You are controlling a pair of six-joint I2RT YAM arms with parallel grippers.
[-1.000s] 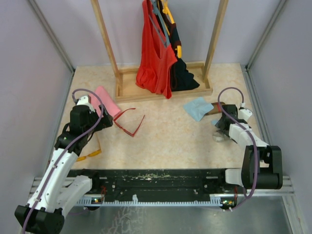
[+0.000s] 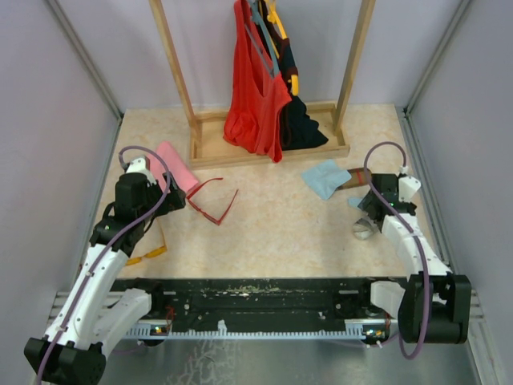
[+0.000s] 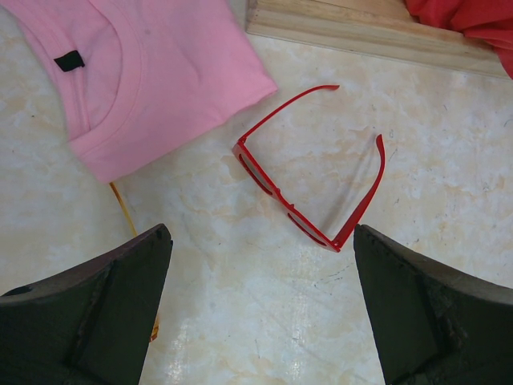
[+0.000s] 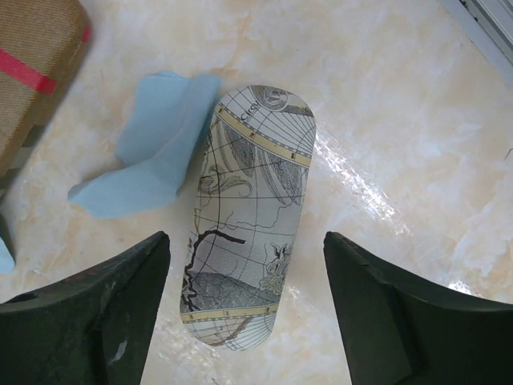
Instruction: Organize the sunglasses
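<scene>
Red sunglasses (image 2: 212,210) lie with their arms spread on the left part of the table. In the left wrist view, the red sunglasses (image 3: 280,196) show beyond my open left gripper, which has nothing between its fingers. Yellow-orange glasses (image 2: 151,253) lie partly under the left arm. A long map-patterned case (image 4: 247,216) rests on the table in the right wrist view, its lid side up as far as shows. My right gripper hovers over it with parted fingers, apart from the case's sides. Light-blue cloth (image 4: 164,156) touches the case.
A brown box with a red band (image 4: 36,80) and a blue cloth (image 2: 326,178) lie behind the right gripper. Pink folded cloth (image 2: 174,163) is at back left. The wooden rack (image 2: 210,159) holds hanging clothes. Mid-table is clear.
My right arm has shifted to the right and slightly toward the front, leaving more of the case showing in the top view. The left arm and red sunglasses have stayed put.
</scene>
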